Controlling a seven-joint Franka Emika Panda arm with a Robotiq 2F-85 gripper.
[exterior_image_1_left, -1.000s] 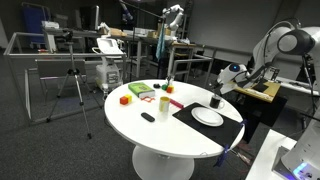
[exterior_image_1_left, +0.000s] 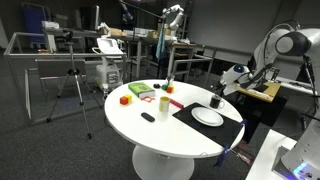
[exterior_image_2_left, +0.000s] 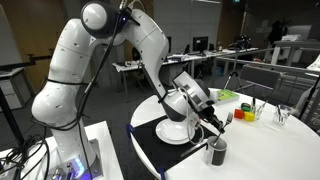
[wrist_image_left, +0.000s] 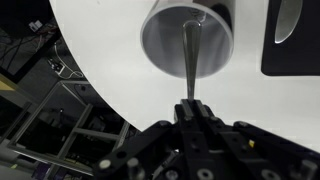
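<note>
A grey metal utensil, which looks like a fork (wrist_image_left: 191, 62), is held in my gripper, whose fingers are closed on it. Its far end reaches into the mouth of a grey mug (wrist_image_left: 158, 45) in the wrist view. In exterior view 2 the dark mug (exterior_image_2_left: 216, 152) stands upright on the white table, with the gripper above it. Exterior view 1 has the mug (exterior_image_1_left: 215, 102) small at the table's right side; the utensil's tip is hard to make out there.
A white plate (exterior_image_1_left: 207, 116) rests on a black mat (exterior_image_1_left: 190, 119) near the mug. Farther along the round table (exterior_image_1_left: 135, 124) are a yellow cup (exterior_image_1_left: 164, 104), a green book (exterior_image_1_left: 140, 88) and several small coloured items. Bare tabletop lies around the mug's outer side.
The arm near the mug has shifted slightly to the right in exterior view 1. The mug, plate and other table items stay where they were.
</note>
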